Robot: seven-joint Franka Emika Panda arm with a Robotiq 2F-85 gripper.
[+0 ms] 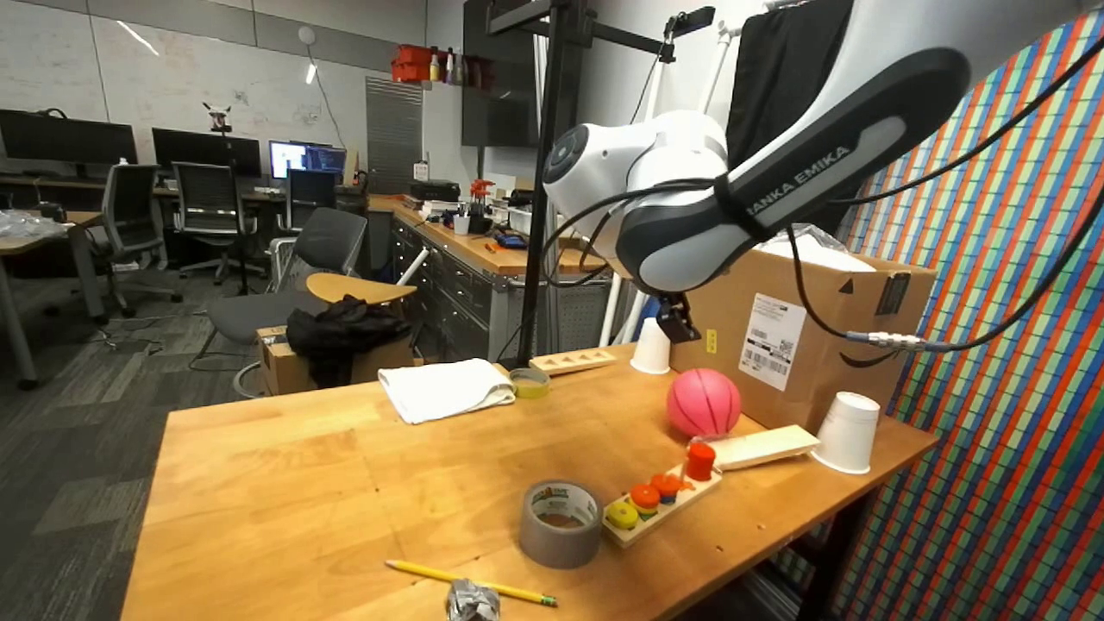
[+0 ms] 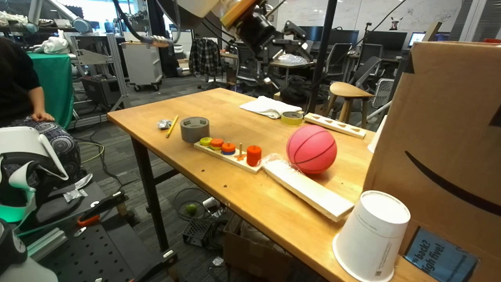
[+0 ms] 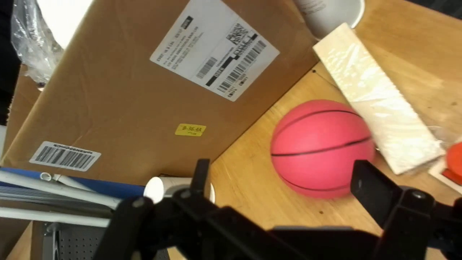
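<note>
A pink ball (image 1: 704, 403) with black lines rests on the wooden table, close to the cardboard box and touching or nearly touching a pale wooden block (image 2: 307, 188). My gripper is open, its two black fingers spread wide with nothing held between them. In the wrist view the ball (image 3: 322, 149) appears beyond the fingertips, nearer the right one. The second exterior view shows the gripper (image 2: 277, 70) raised well above the table, apart from the ball.
The big cardboard box (image 3: 130, 86) walls off one side. White cups (image 1: 849, 433) stand near it. A ring-stacking toy (image 2: 228, 155), grey tape (image 1: 560, 523), pencil (image 1: 471, 583), yellow tape (image 2: 292, 118) and white cloth (image 1: 447, 389) lie around. The table's middle is clear.
</note>
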